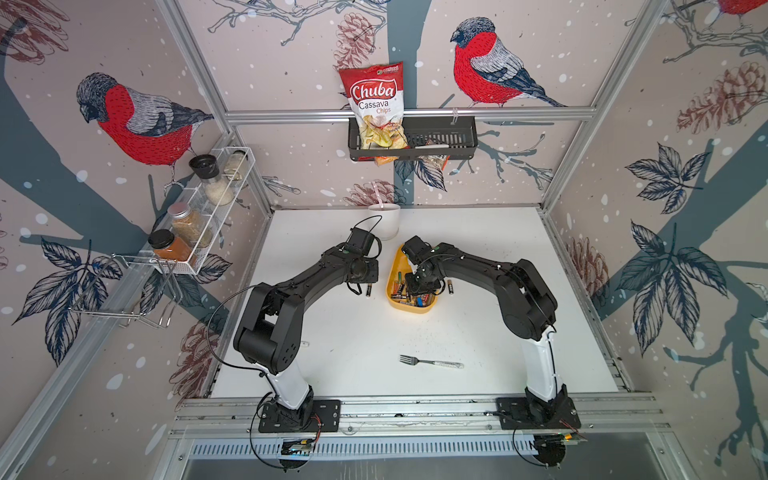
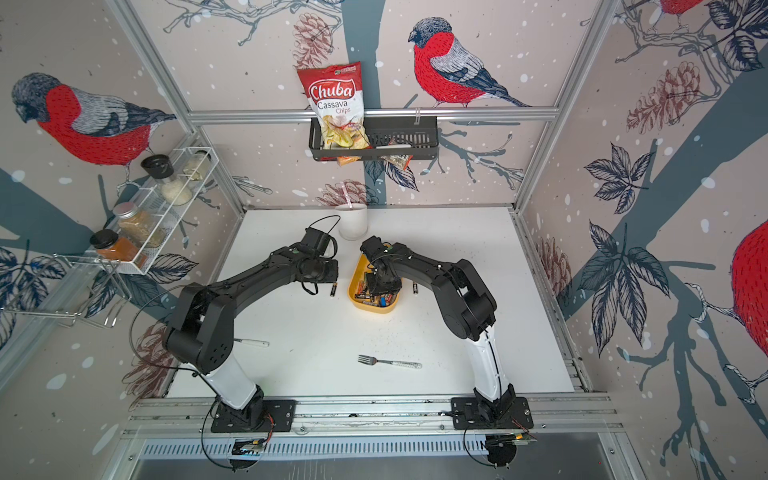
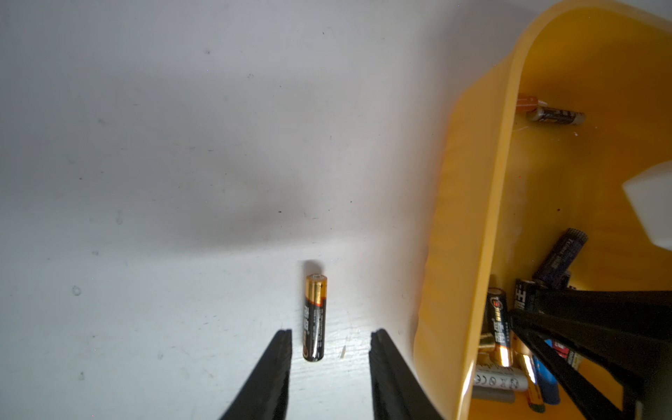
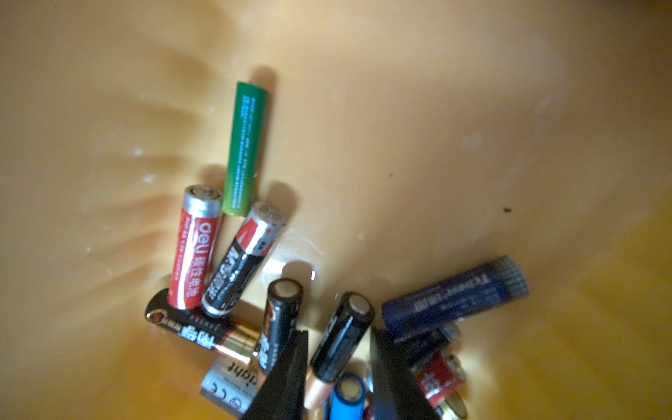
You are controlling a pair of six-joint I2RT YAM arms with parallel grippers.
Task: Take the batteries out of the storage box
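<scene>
The yellow storage box [image 1: 398, 264] holds several batteries. My right gripper is down inside it, part open, its fingers either side of a black battery with a copper end [image 4: 339, 336]; whether it grips it I cannot tell. Nearby lie a green battery [image 4: 243, 147], a red one [image 4: 194, 252] and a dark blue one [image 4: 448, 297]. My left gripper stands open left of the box, above a loose battery [image 3: 314, 315] lying on the table, which appears between and beyond its fingertips.
Another loose battery [image 1: 450, 286] lies right of the box. A fork [image 1: 430, 363] is in front, a white cup [image 2: 353, 221] behind. A shelf rack [image 1: 192, 216] hangs on the left wall. The front table [image 1: 360, 336] is mostly clear.
</scene>
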